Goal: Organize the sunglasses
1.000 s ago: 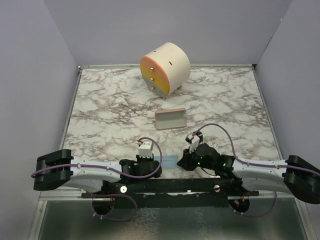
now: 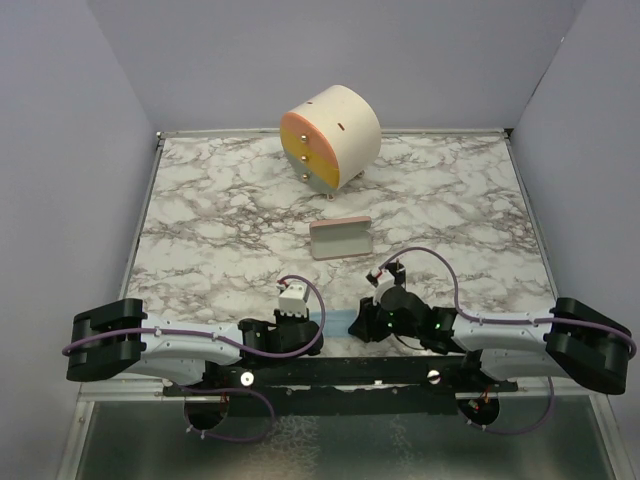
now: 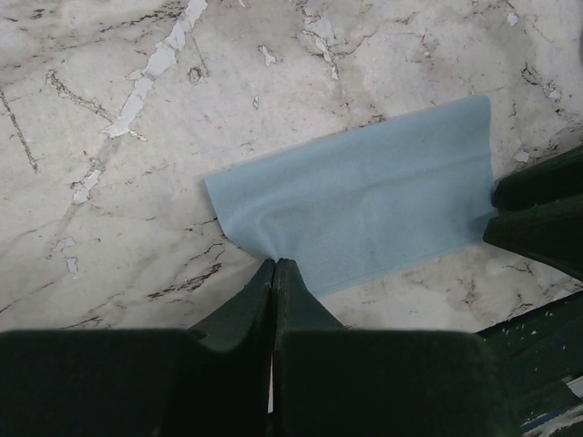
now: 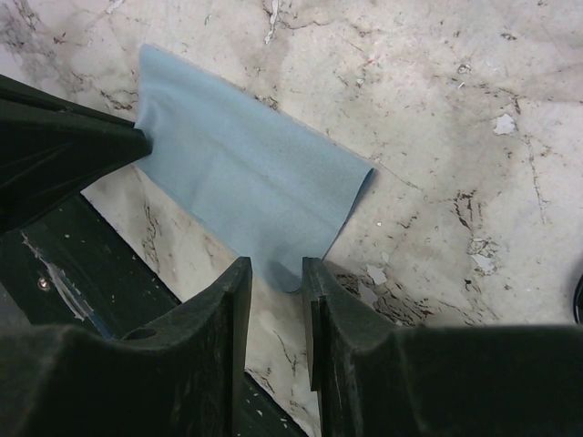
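Observation:
A folded light blue cloth (image 2: 340, 320) lies on the marble table between my two grippers. In the left wrist view my left gripper is shut on the near left corner of the cloth (image 3: 364, 196), which puckers at the fingertips. My right gripper stands open at the other end, the near corner of the cloth (image 4: 260, 173) reaching into the gap between its fingers. An open pinkish case (image 2: 341, 242) with a grey-green inside sits mid-table. Sunglasses show only in part in these views, beside my right gripper.
A white drum-shaped cabinet (image 2: 345, 130) with a coloured front and round knobs stands at the back. Grey walls enclose the sides and back. The table (image 2: 220, 220) is bare left and right of the case.
My right gripper has shifted left to the cloth's right end. The left arm, the case and the cabinet look unchanged.

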